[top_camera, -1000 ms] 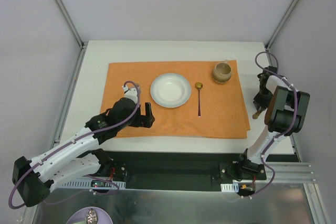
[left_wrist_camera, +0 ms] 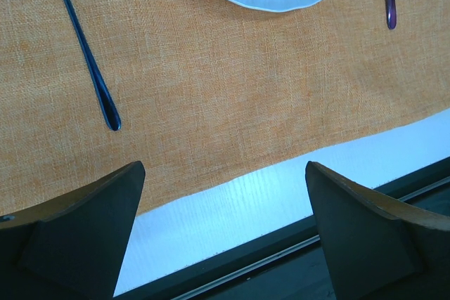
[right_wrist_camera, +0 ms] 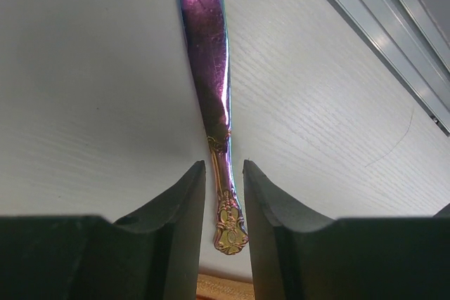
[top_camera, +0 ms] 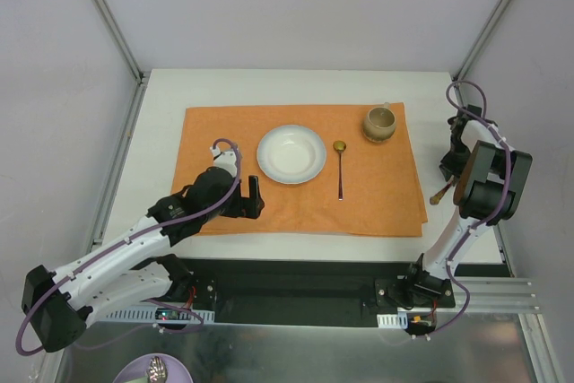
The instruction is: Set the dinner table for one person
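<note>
A shiny knife (right_wrist_camera: 207, 75) with ornate gold handle lies on the white table right of the orange placemat; my right gripper is over it, part open, fingertips either side of the handle. The white plate (top_camera: 291, 154) sits on the placemat (top_camera: 233, 123), with a spoon (top_camera: 340, 170) to its right and a mug (top_camera: 379, 124) at the upper right. In the left wrist view a utensil (left_wrist_camera: 95, 75) lies left of the plate. My left gripper stands open above the placemat's front-left part.
A purple bowl (top_camera: 134, 374) with metal items sits at the bottom, off the table. A metal rail (right_wrist_camera: 373, 33) runs beside the knife. The white table (top_camera: 296, 85) is clear along the back.
My right arm has shifted slightly at the table's right edge, around the knife. The left arm has stayed still.
</note>
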